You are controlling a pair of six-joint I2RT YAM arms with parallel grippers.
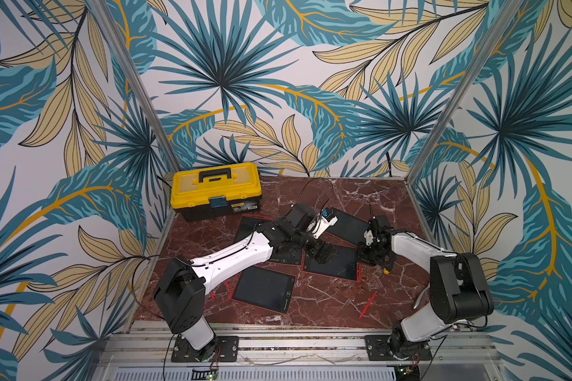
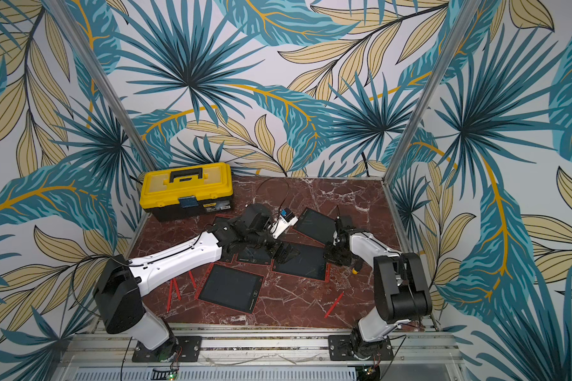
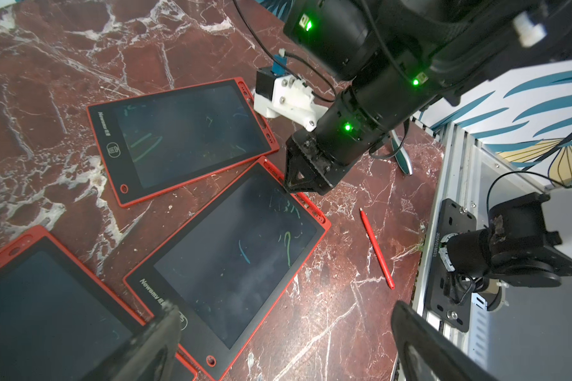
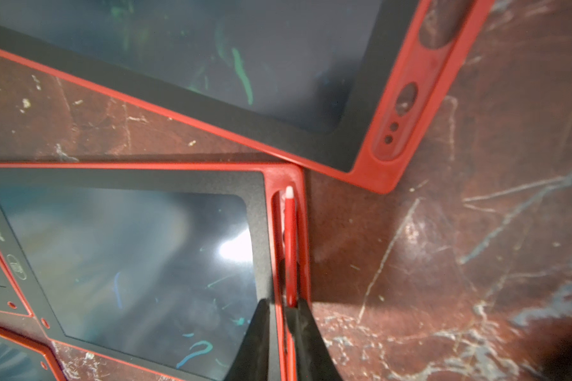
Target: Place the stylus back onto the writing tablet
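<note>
In the right wrist view a red stylus [image 4: 290,247] with a pale tip lies along the slot on the short edge of the writing tablet [image 4: 152,247], its far end over the slot. The near end is between the fingertips of my right gripper. They stand close on both sides of it; whether they press on it cannot be told. In the top left view this tablet [image 1: 333,263] lies mid-table. My left gripper is wide open above the tablets, with nothing between its fingers. Another red stylus [image 3: 376,247] lies loose on the table.
A second tablet [image 4: 235,63] borders this one at the back. Another tablet [image 1: 263,289] lies front left, with more red styluses [image 2: 174,289] beside it. A yellow toolbox [image 1: 216,187] stands at the back left. Bare table surrounds the loose stylus at the front right.
</note>
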